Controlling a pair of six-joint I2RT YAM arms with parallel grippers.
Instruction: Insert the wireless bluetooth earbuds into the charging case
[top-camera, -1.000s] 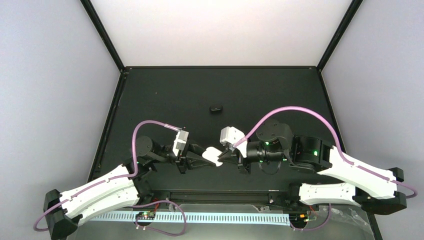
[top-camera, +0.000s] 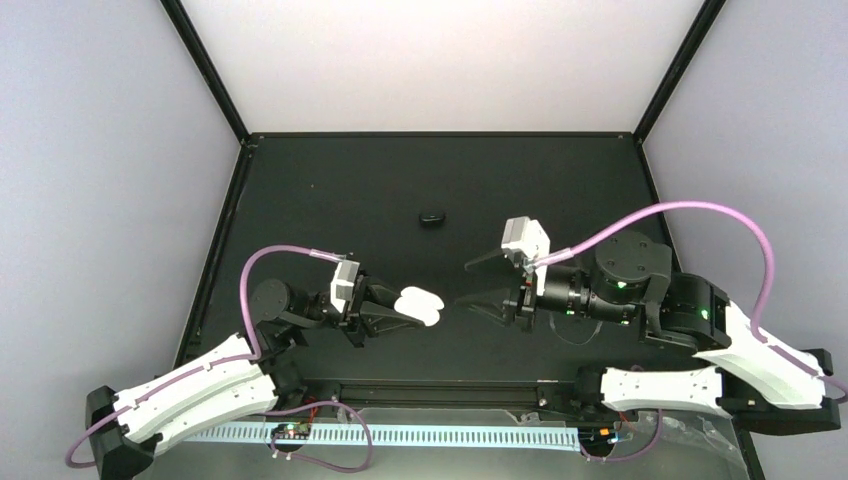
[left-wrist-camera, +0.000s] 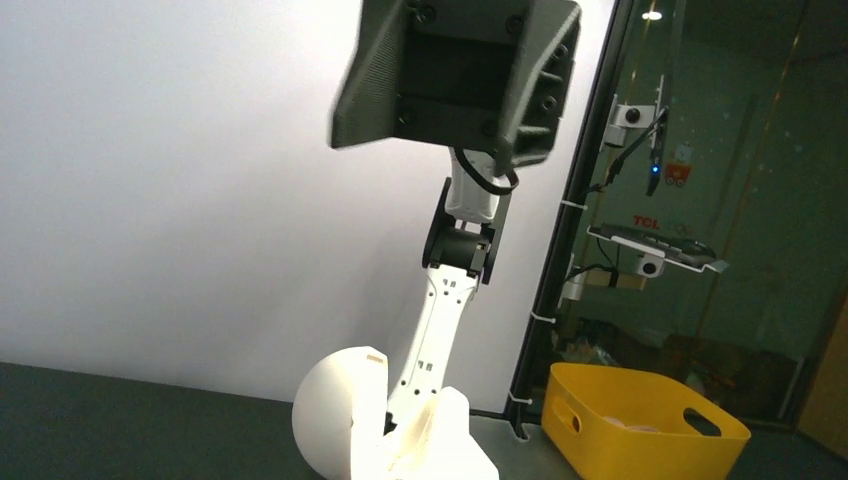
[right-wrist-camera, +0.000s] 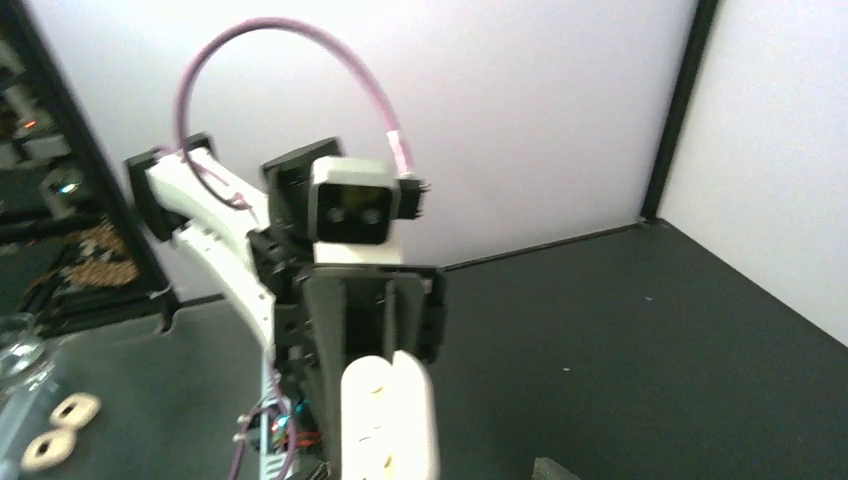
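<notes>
The white charging case (top-camera: 420, 305) is held above the table by my left gripper (top-camera: 404, 308), which is shut on it. Its lid stands open in the right wrist view, where the case (right-wrist-camera: 385, 420) shows small yellowish spots inside; I cannot make out whether an earbud sits there. In the left wrist view the case (left-wrist-camera: 340, 410) shows as two white lobes at the bottom. My right gripper (top-camera: 466, 284) is open to the right of the case, apart from it, with nothing visible between its fingers (top-camera: 485, 303). No loose white earbud can be made out.
A small black object (top-camera: 432, 217) lies alone on the dark table (top-camera: 340, 190) beyond the grippers; what it is I cannot tell. Around it the table is clear. The left wrist view also has a yellow basket (left-wrist-camera: 640, 420) at the right.
The right gripper was shut at the case; it has opened and drawn back to the right. The left gripper with the case moved slightly left, and the case's white outline looks larger.
</notes>
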